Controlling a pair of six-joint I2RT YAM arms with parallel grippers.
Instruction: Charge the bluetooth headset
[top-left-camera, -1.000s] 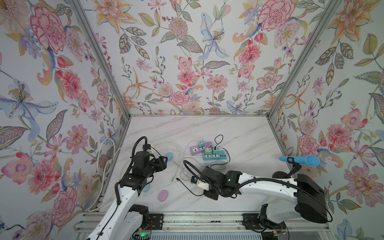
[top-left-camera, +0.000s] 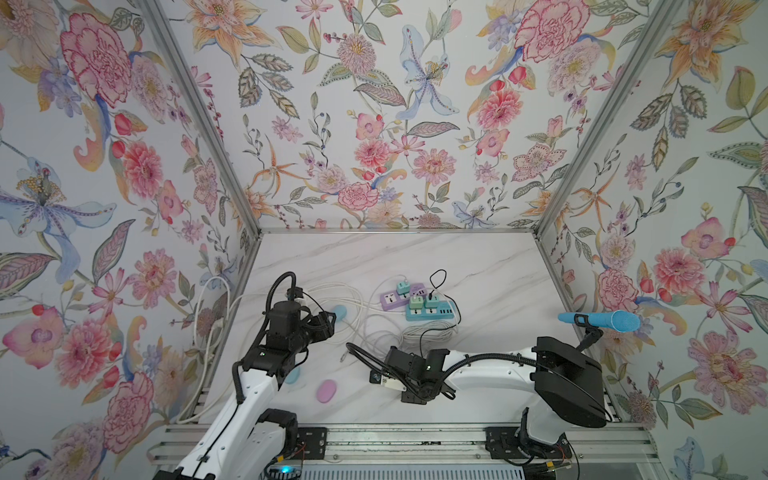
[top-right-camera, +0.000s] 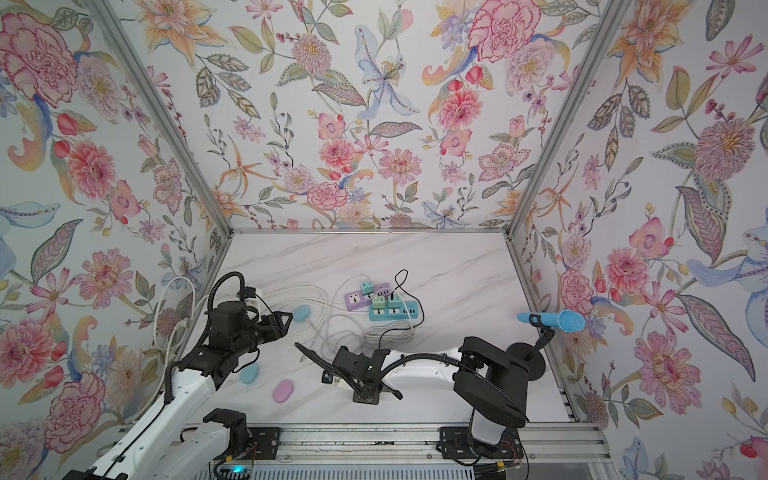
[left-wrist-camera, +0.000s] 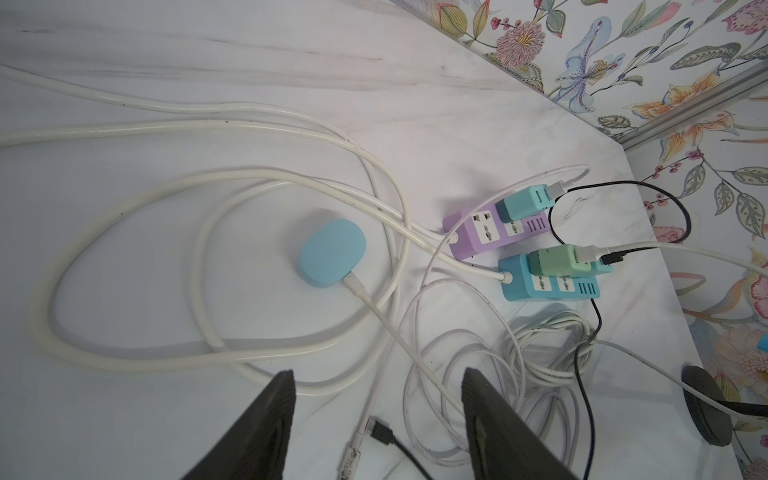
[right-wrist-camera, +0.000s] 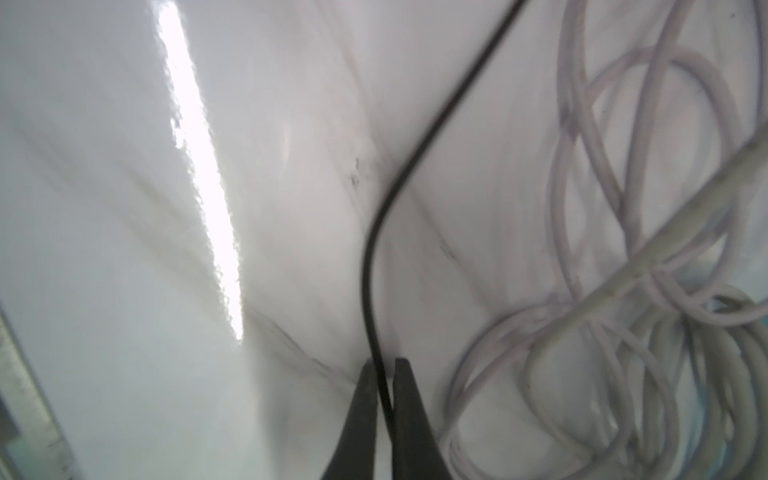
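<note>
My right gripper is low on the table, its narrowly spaced fingertips at a thin black cable (right-wrist-camera: 412, 172); whether they grip it is unclear. My left gripper hovers open at the left, above white cables. Below it lies a blue oval case (left-wrist-camera: 332, 252) with a white cable end at it. A black USB plug (left-wrist-camera: 378, 428) lies near the bottom of the left wrist view. A purple power strip (left-wrist-camera: 484, 228) and a blue one (left-wrist-camera: 520, 280) carry adapters. A pink oval case (top-left-camera: 325, 391) lies at the front left.
Coiled cables (right-wrist-camera: 712, 400) crowd the area behind my right gripper. A blue microphone-like object (top-left-camera: 600, 320) stands on a holder at the far right. The back of the table (top-left-camera: 336, 248) is clear.
My right arm has moved leftward and toward the front, its gripper now over the black cable. The left arm is nearly still.
</note>
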